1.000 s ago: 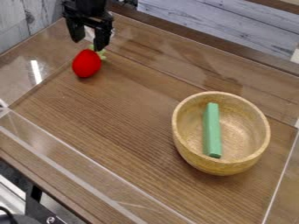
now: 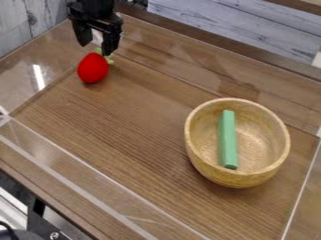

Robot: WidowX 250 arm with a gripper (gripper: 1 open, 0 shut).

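Observation:
My gripper [image 2: 98, 37] is at the top left of the camera view, open, above a small light and green object [image 2: 107, 57] that it partly hides. A red rounded object [image 2: 92, 68] lies just in front of it on the wooden table [image 2: 138, 141].
A tan bowl [image 2: 201, 141] at the right holds a long green bar [image 2: 227, 139]. The middle and lower left of the table are clear. A wall runs along the back left edge.
My gripper has shifted very slightly at the top left; the objects and bowl look unmoved.

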